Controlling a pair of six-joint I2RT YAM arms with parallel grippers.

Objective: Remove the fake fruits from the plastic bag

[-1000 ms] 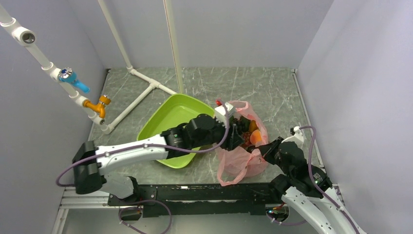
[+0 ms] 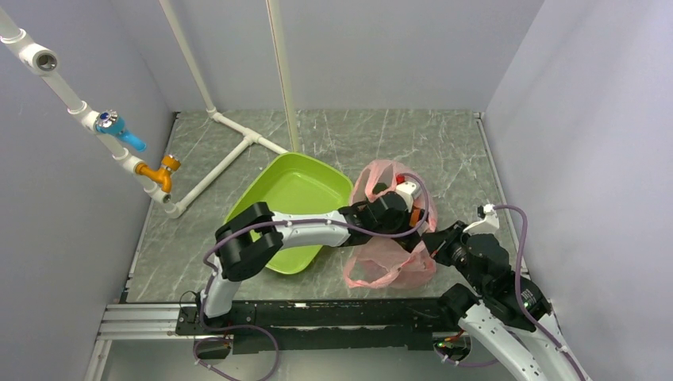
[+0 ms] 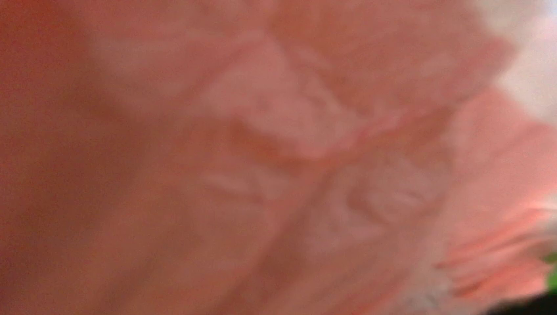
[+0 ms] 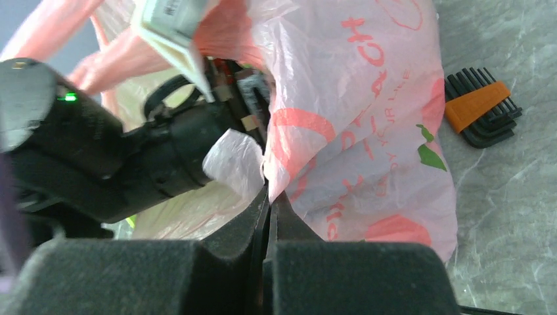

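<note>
The pink plastic bag [image 2: 414,275] lies right of the tray, with its open mouth around my left gripper [image 2: 414,238]. Film from the bag [image 3: 276,131] covers almost the whole left wrist view, blurred, so the left fingers and anything between them are hidden. Bits of something dark green and something orange show around the left wrist in the top view. At the bag's right edge, my right gripper is shut on a pinch of the bag [image 4: 374,151], which stretches away from its fingertips.
A green tray [image 2: 295,186] stands empty on the left, partly under the left arm. On the grey table beside the bag lies a black hex key set in an orange holder [image 4: 469,111]. White pipes [image 2: 214,168] border the back left. The table behind the bag is clear.
The right gripper has kept its grip and barely moved.
</note>
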